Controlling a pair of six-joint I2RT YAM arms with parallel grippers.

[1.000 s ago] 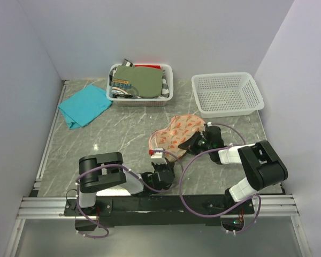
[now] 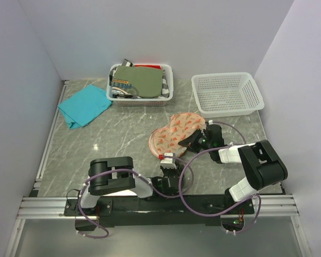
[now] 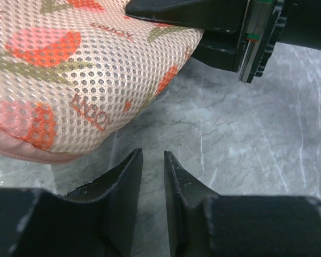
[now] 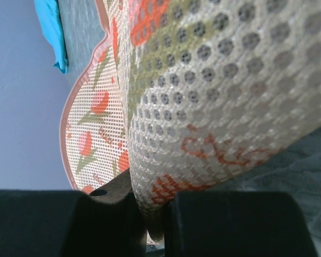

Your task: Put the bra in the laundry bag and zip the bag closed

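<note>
The mesh laundry bag (image 2: 171, 134), cream with orange tulips and a pink edge, lies on the table right of centre; it fills much of both wrist views. My right gripper is shut on the bag's fabric at its right side. My left gripper is part open just in front of the bag's near edge (image 3: 69, 139), with nothing between its fingertips, pointing at bare table. I cannot make out a bra.
A basket of folded clothes (image 2: 112, 93) stands at the back, an empty white basket (image 2: 227, 112) at back right. A blue cloth (image 2: 84, 104) lies at left. The table's left middle is clear.
My left gripper has shifted right and slightly toward the table's front edge. The right arm and the bag look much the same.
</note>
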